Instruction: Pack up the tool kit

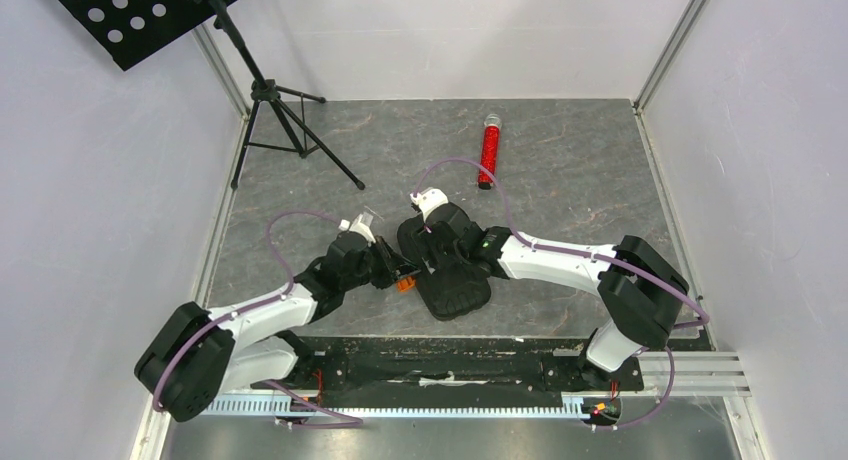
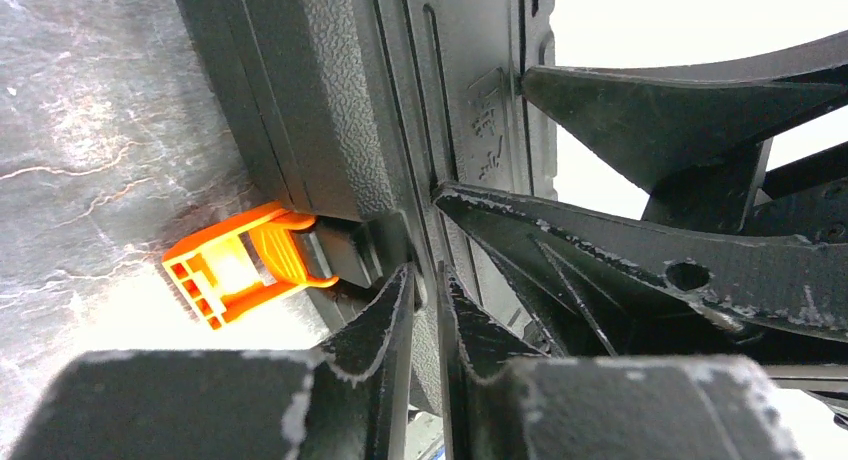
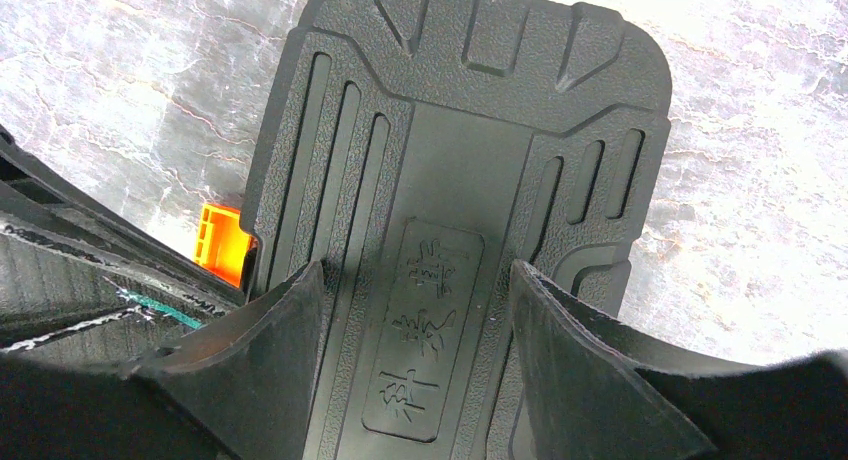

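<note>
The black tool case [image 1: 452,292] lies closed on the grey floor, with embossed markings on the lid [image 3: 420,320] in the right wrist view. An orange latch [image 2: 225,270] sticks out from its side. My left gripper is at that side beside the latch, its fingertips nearly together; whether anything is between them is hidden. My right gripper is over the lid, its fingertips apart on either side of the central panel, touching or very close to the surface.
A red cylinder [image 1: 490,150] lies behind the case. A black tripod stand [image 1: 285,115] stands at the back left, and walls border the floor. The floor right of the cylinder is clear.
</note>
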